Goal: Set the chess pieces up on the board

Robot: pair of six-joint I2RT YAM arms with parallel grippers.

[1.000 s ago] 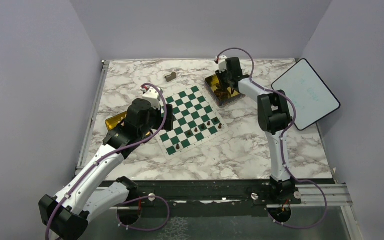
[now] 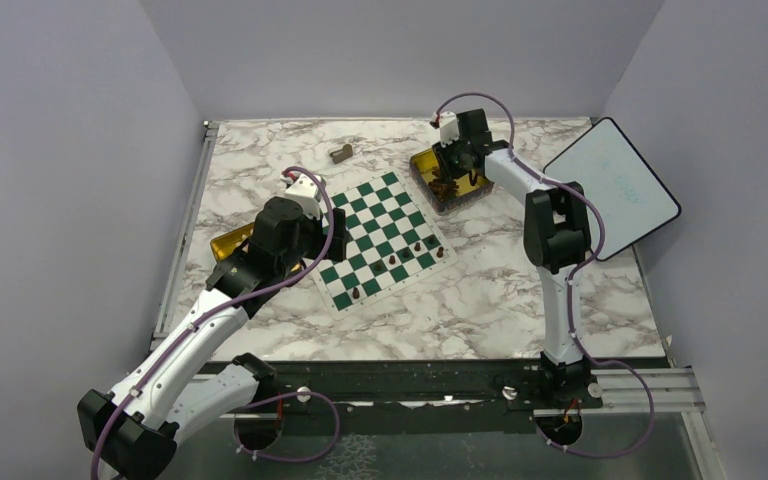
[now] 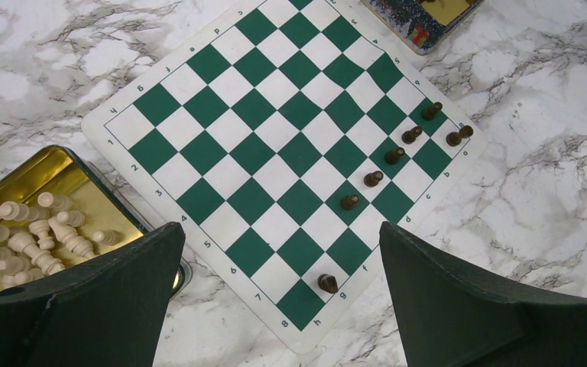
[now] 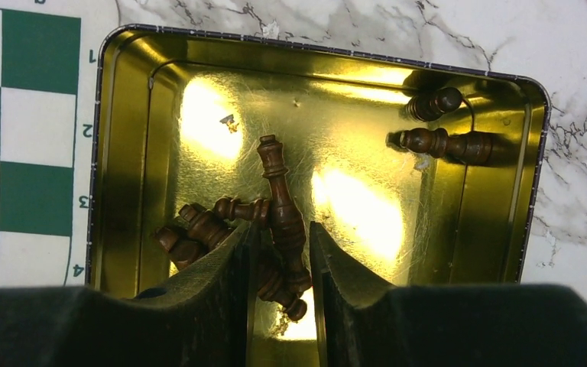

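My right gripper is part open over the gold tin (image 4: 527, 191) of dark pieces; a long dark piece (image 4: 287, 222) lies below and between its fingertips, with more pieces beside it and two (image 4: 451, 145) at the right. I cannot tell whether it touches anything. My left gripper hangs open above the green-and-white board (image 3: 300, 153), where several dark pieces (image 3: 394, 155) stand along the right side and one (image 3: 327, 283) near a corner. A second tin of white pieces (image 3: 61, 222) lies left of the board.
A whiteboard (image 2: 612, 188) lies at the right of the table. A small grey object (image 2: 341, 153) sits behind the board. The front right of the marble table is clear.
My right arm has shifted slightly over the dark pieces' tin. The left arm and the board look unchanged.
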